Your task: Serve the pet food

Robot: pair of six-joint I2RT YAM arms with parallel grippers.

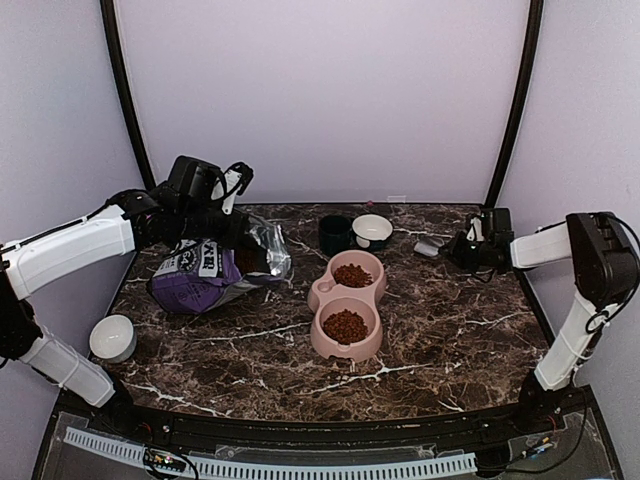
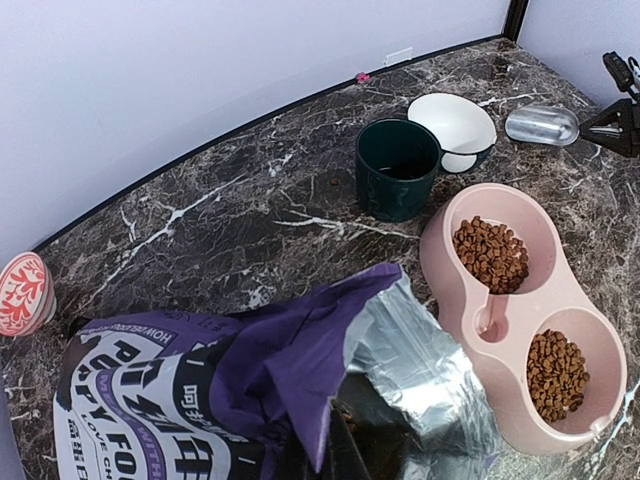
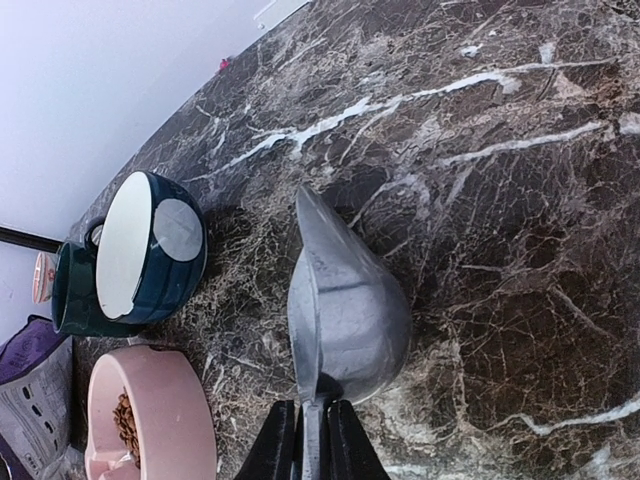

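The pink double bowl [image 1: 318, 297] stands mid-counter with brown kibble [image 1: 345, 327] in both hollows. To its left leans the purple pet food bag [image 1: 190, 280], its silver-lined mouth [image 2: 425, 365] facing the bowl. My left gripper is shut on the upper edge of that mouth. At the right, my right gripper is shut on the handle of a metal scoop [image 3: 355, 310]. The scoop [image 2: 543, 125] hangs low over the counter, right of the bowl; whether it touches cannot be told. No kibble shows on the part of it in view.
Behind the bowl stand a dark green mug [image 1: 335, 234] and a white-lined cup [image 1: 372, 230]. A small white bowl [image 1: 113, 338] sits at the front left. Bare marble [image 1: 450, 340] lies right of the pink bowl, with a wall beyond it.
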